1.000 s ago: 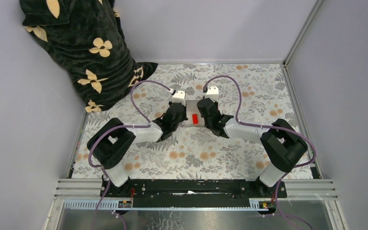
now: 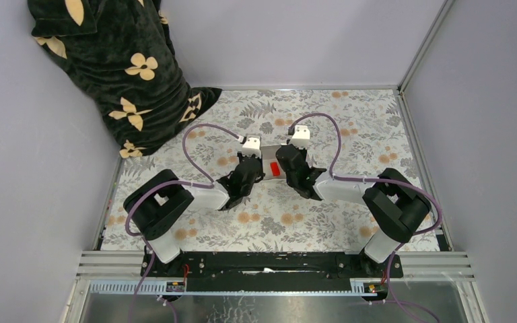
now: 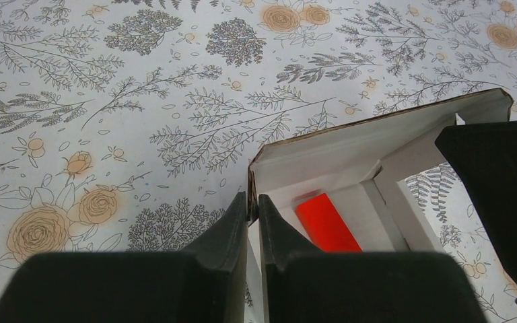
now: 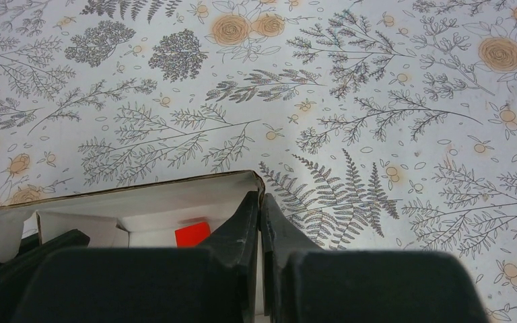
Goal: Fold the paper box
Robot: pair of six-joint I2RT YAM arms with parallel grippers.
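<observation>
A white paper box (image 2: pixel 270 152) with a red item (image 2: pixel 274 169) inside stands at the middle of the table, between both grippers. In the left wrist view, my left gripper is shut on a corner of the box's raised wall, with the red piece (image 3: pixel 324 222) beside it on the box floor. In the right wrist view, my right gripper is shut on another upper corner of the same wall. Part of the box is hidden behind the grippers and arms.
The floral tabletop (image 2: pixel 350 121) is clear around the box. A dark green flowered cloth (image 2: pixel 108 81) fills the back left, reaching the table's edge. Grey walls border the table.
Both grippers have moved slightly toward the front of the table over the last second, and the box's back edge has moved with them.
</observation>
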